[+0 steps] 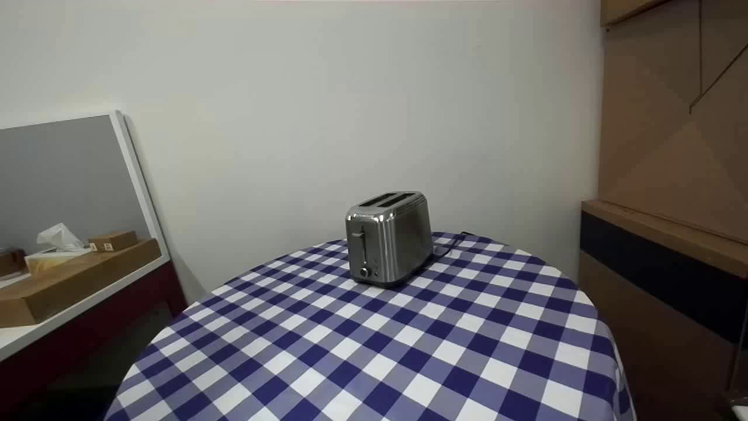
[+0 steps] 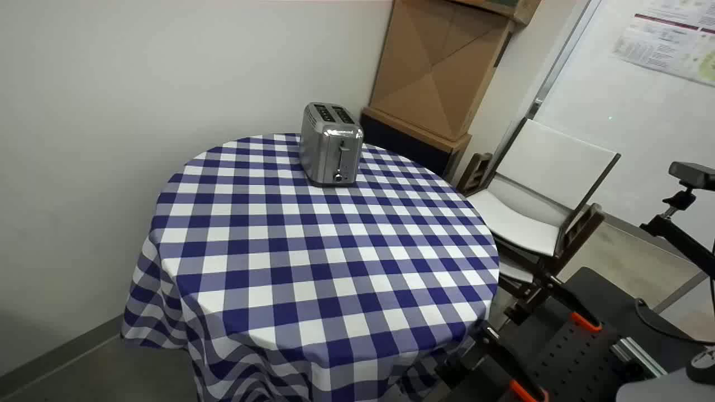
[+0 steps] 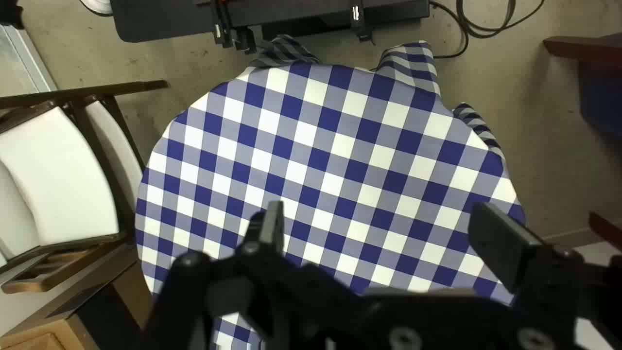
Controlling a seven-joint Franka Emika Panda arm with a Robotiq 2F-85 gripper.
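A silver two-slot toaster stands upright near the back of a round table covered by a blue-and-white checked cloth. Exterior view 2 shows the same toaster with its lever and dial facing the front right; its slots look empty. In the wrist view my gripper is open, high over the table, its fingers wide apart with only cloth seen far below between them. The toaster is mostly or wholly hidden behind the gripper body there. Neither exterior view shows the gripper.
Most of the tabletop is otherwise bare. A dark cord trails behind the toaster. White chairs and a brown cabinet stand beyond the table's right side. A black stand with orange-marked clamps adjoins the table's front right.
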